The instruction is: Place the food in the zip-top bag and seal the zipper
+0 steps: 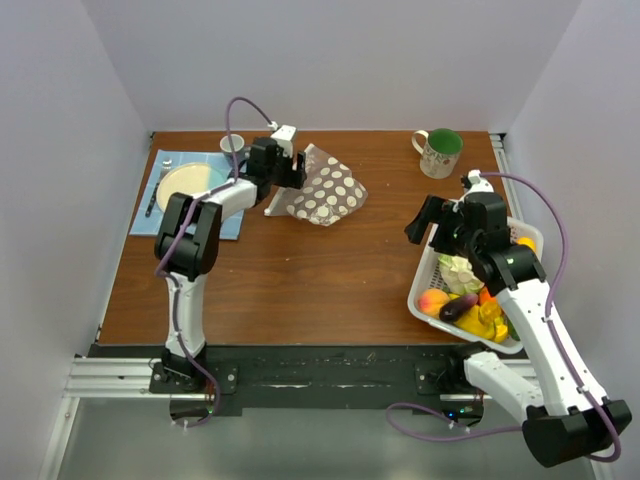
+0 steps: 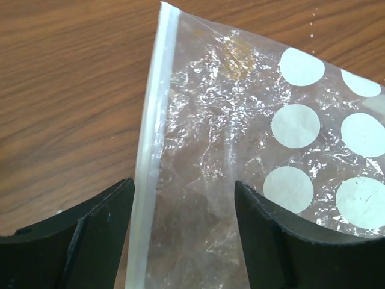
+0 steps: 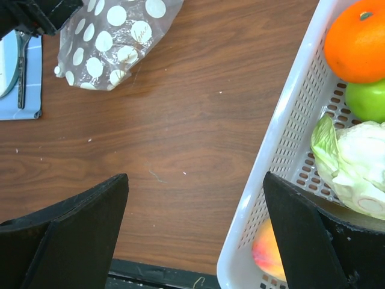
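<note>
The clear zip top bag with white dots [image 1: 325, 192] lies flat at the back middle of the table. My left gripper [image 1: 298, 168] is over its zipper side; in the left wrist view the pale zipper strip [image 2: 155, 108] runs between the spread fingers, which stand open. My right gripper [image 1: 422, 222] hangs open at the edge of the white basket [image 1: 418, 292], which holds the food: cabbage [image 3: 355, 168], orange [image 3: 355, 45], green apple [image 3: 367, 99], peach [image 3: 266, 250], eggplant [image 1: 458, 307] and yellow pieces.
A blue placemat [image 1: 230, 225] with plate [image 1: 185, 180], cutlery and cup [image 1: 232, 145] is at the back left. A green mug [image 1: 440, 152] stands at the back right. The middle and front left of the table are clear.
</note>
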